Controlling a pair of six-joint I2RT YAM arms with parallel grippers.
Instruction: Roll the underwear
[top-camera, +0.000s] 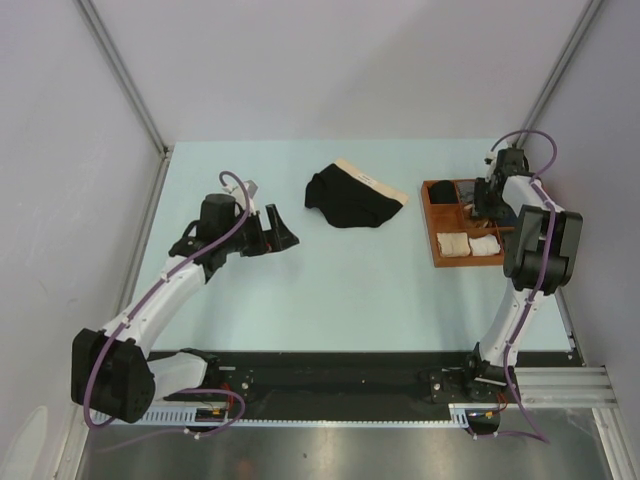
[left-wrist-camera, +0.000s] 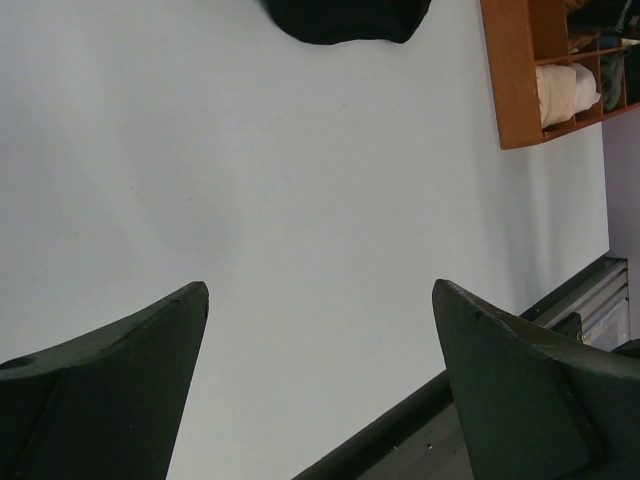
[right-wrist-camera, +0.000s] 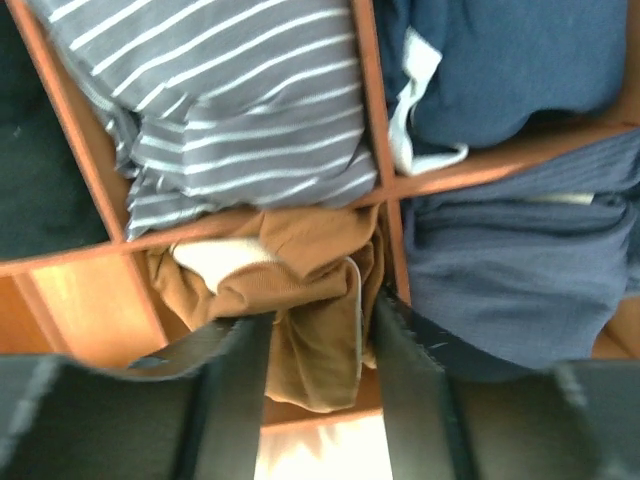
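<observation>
Black underwear (top-camera: 350, 200) with a pale waistband lies spread flat at the back middle of the table, its dark edge (left-wrist-camera: 340, 20) at the top of the left wrist view. My left gripper (top-camera: 279, 228) hangs open and empty over the left-middle table. My right gripper is over the wooden divided box (top-camera: 428, 230), part open, its fingertips at a brown folded cloth (right-wrist-camera: 300, 290) in one compartment; whether it touches or holds the cloth I cannot tell.
The box holds grey striped (right-wrist-camera: 230, 100), navy (right-wrist-camera: 510, 60), black, blue-grey (right-wrist-camera: 510, 280) and pale (top-camera: 452, 244) folded items in separate compartments. The front and middle of the table are clear.
</observation>
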